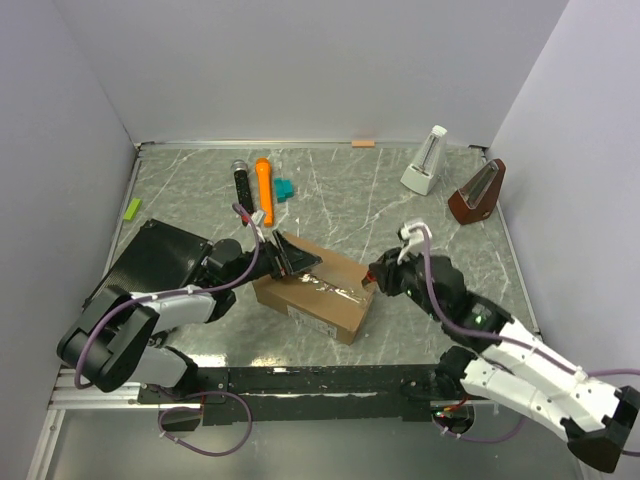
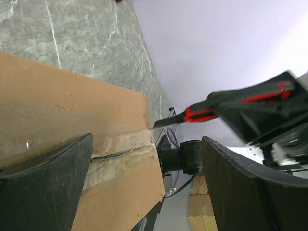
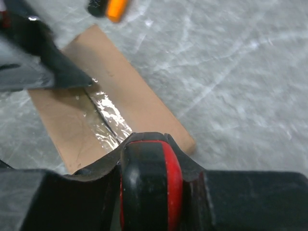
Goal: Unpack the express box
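The taped cardboard box [image 1: 312,306] lies on the marble table, a slit showing along its tape in both wrist views. My left gripper [image 1: 285,255] is open over the box's top, its fingers [image 2: 48,187] at the bottom of its own view. My right gripper [image 1: 380,270] is just off the box's right end, shut on a black-and-red cutter, whose thin blade points at the tape seam in the left wrist view.
Microphones [image 1: 264,190], a teal block [image 1: 282,190] and two metronomes [image 1: 475,195] stand behind. A black mesh panel [image 1: 140,270] lies at left. The back centre of the table [image 1: 340,190] is clear.
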